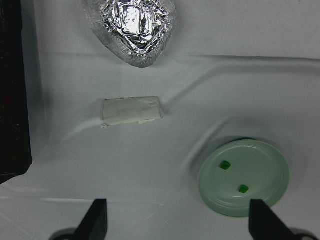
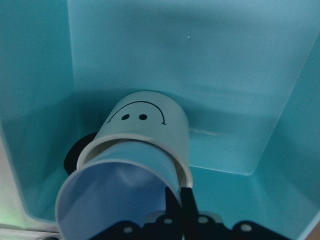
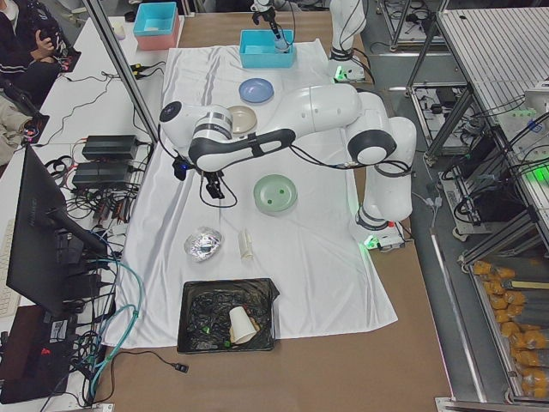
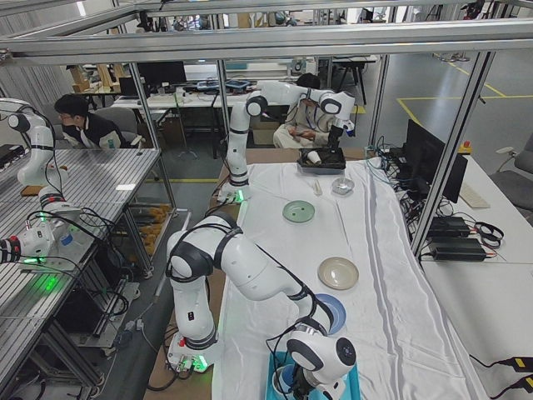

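Note:
My left gripper hangs open over the white cloth, above a green plate (image 1: 242,175) with two small green bits on it, a pale flat strip (image 1: 131,110) and a crumpled foil item (image 1: 132,27). In the right wrist view my right gripper is down in a blue bin (image 2: 195,50), its fingers close together at the rim of a blue cup (image 2: 112,195), which is nested in a white cup (image 2: 140,115) with a face drawn on it; whether the rim is between the fingers is unclear.
A black lined tray (image 3: 206,318) holding a paper cup stands at one end of the cloth. A beige plate (image 4: 338,273) and a blue plate (image 4: 333,304) lie near the blue bin. The cloth between is mostly clear.

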